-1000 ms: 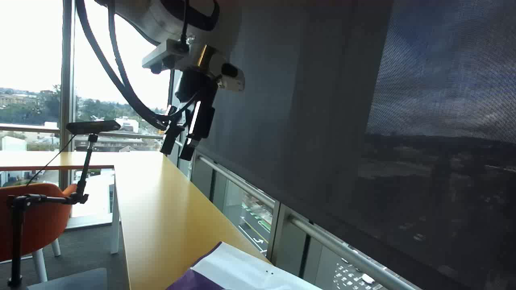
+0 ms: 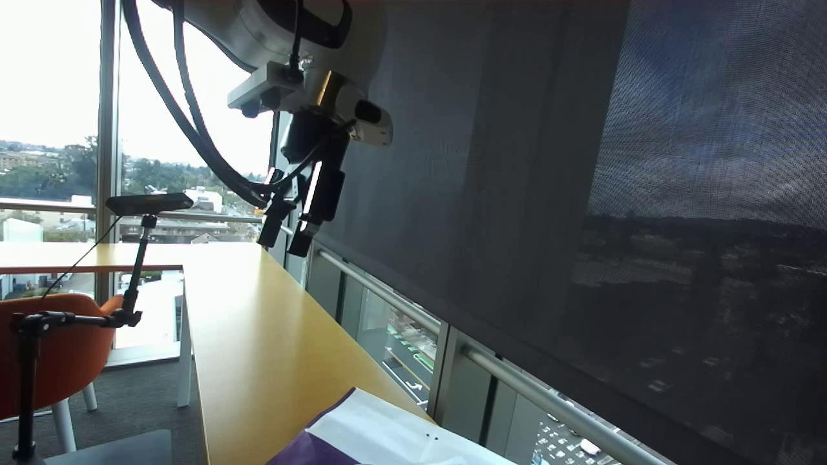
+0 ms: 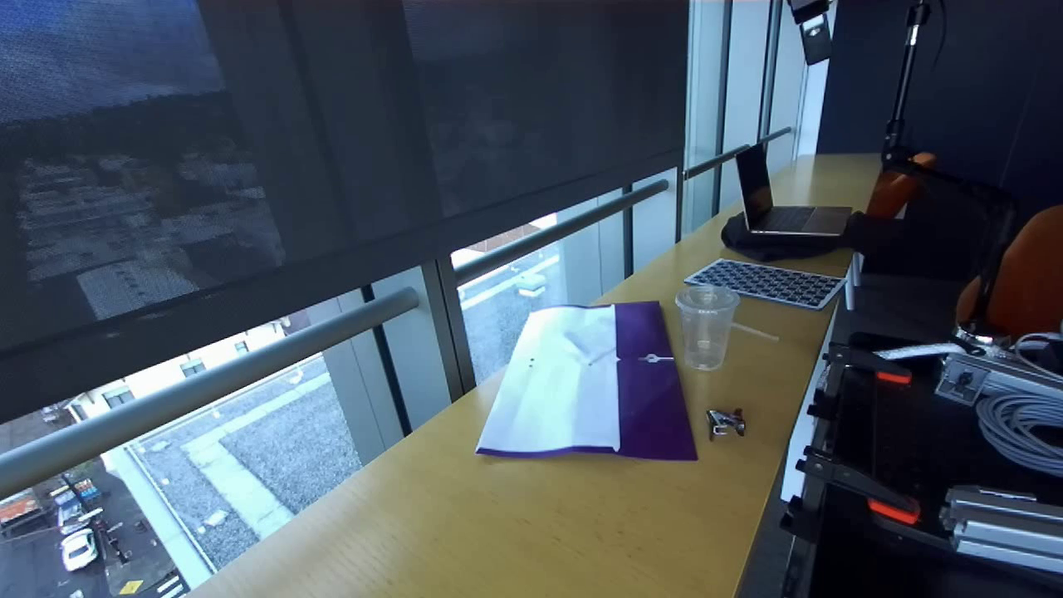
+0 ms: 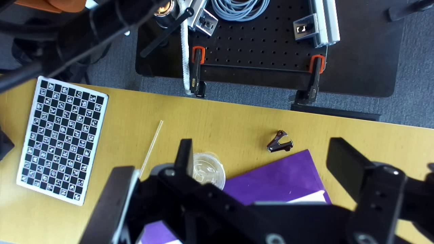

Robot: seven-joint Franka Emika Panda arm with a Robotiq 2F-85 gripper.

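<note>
My gripper point(image 2: 284, 247) hangs high above the wooden table, open and with nothing between its fingers. Looking down in the wrist view, its fingers spread wide over a purple and white folder point(image 4: 276, 175), which they partly hide. A clear plastic cup point(image 3: 705, 327) stands upright beside the folder; in the wrist view the left finger covers part of the cup point(image 4: 208, 170). A small dark staple remover point(image 4: 279, 141) lies on bare wood near the folder's corner. On the other side of the cup rests a thin pale straw point(image 4: 151, 147).
A checkered calibration board point(image 4: 62, 140) lies flat on the table, with a laptop point(image 3: 787, 204) beyond it. Along one side run the window rail point(image 3: 329, 344) and dark blind. Clamps point(image 3: 867, 488) and a black bench border the other edge. The wooden table point(image 3: 498, 538) has free room before the folder.
</note>
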